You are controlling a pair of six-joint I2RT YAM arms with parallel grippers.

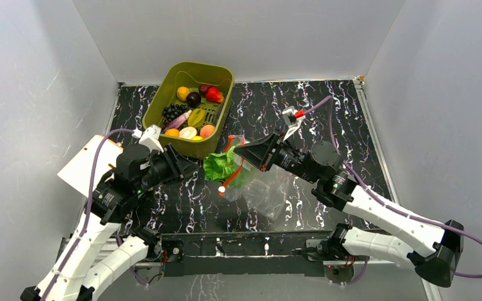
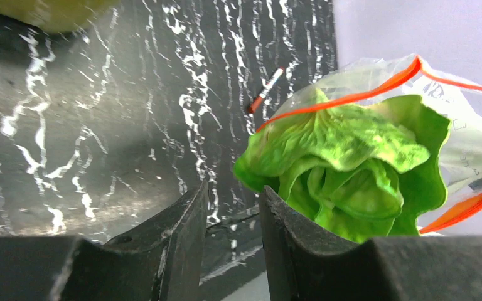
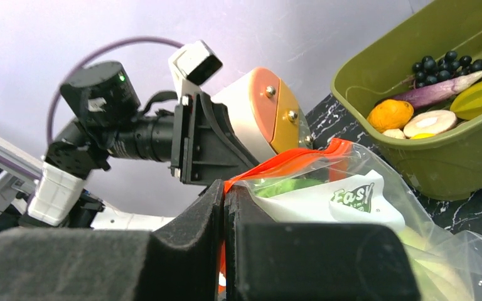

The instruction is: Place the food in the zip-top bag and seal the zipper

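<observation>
A clear zip-top bag (image 1: 267, 191) with an orange zipper has leafy green lettuce (image 1: 218, 165) (image 2: 342, 163) in its mouth, part of it sticking out. My right gripper (image 1: 245, 155) is shut on the bag's edge at the orange zipper strip. My left gripper (image 1: 187, 170) hangs left of the lettuce, apart from it, part open with nothing between its fingertips.
An olive basket (image 1: 226, 94) of fruit and vegetables stands at the back left. A white board (image 1: 81, 163) lies at the left. A small red-and-white stick (image 2: 263, 91) lies on the counter, whose right side is mostly clear.
</observation>
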